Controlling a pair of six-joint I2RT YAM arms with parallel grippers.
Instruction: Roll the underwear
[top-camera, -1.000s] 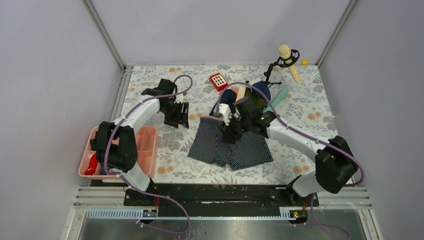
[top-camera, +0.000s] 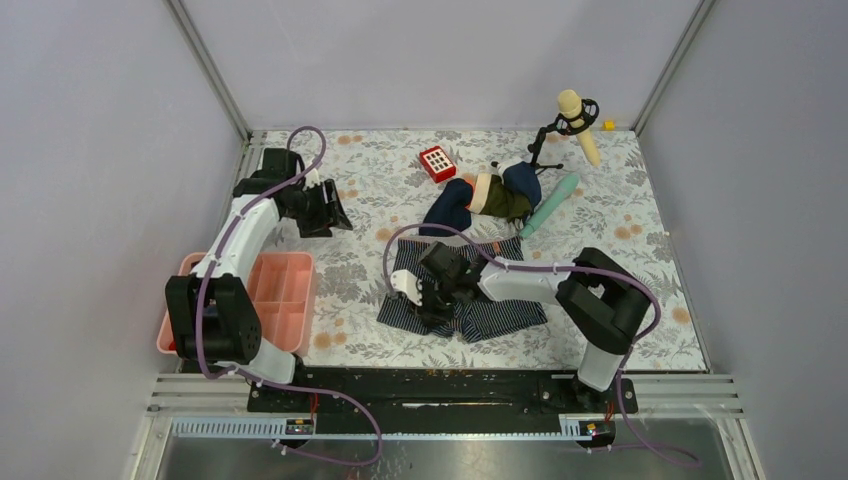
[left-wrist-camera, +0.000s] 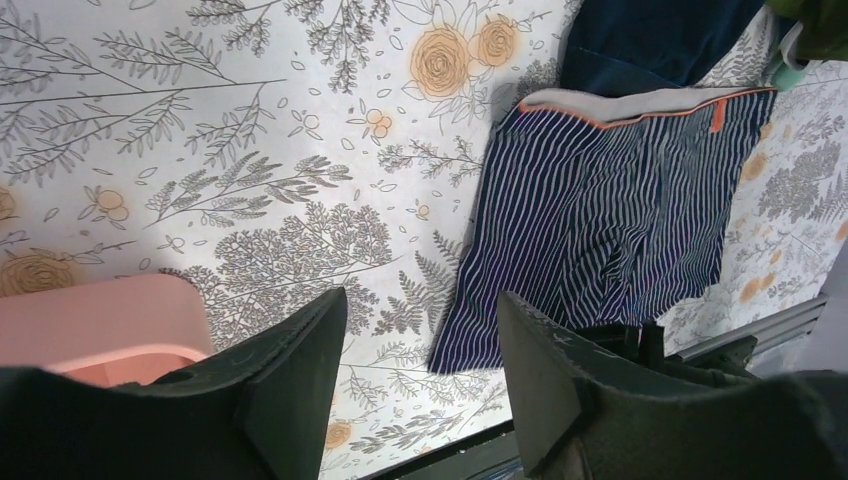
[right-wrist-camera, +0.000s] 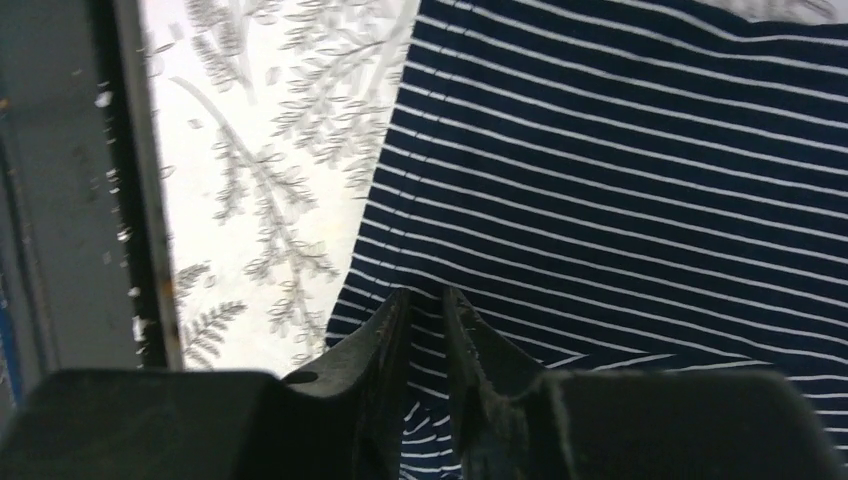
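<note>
The navy underwear with thin white stripes (top-camera: 515, 318) lies spread on the table, its orange-edged waistband (left-wrist-camera: 640, 112) toward the back. My right gripper (top-camera: 434, 318) is down at its front left part. In the right wrist view the right gripper stands narrowly open, striped cloth showing under and between its fingers. Some folds bunch there; no firm hold shows. To the left, clear of the cloth, my left gripper (top-camera: 326, 228) hangs open over bare table; its fingers (left-wrist-camera: 312, 370) have nothing between them.
Rolled garments (top-camera: 478, 197) lie close behind the underwear, beside a teal roll (top-camera: 551, 206). A red box (top-camera: 437, 163) and a microphone stand (top-camera: 541, 147) are farther back. The pink divided bin (top-camera: 299, 335) sits at front left. Open table lies between bin and cloth.
My right gripper has come left and toward the front edge, down onto the underwear, and the front left cloth has creased. The left gripper has drawn back left.
</note>
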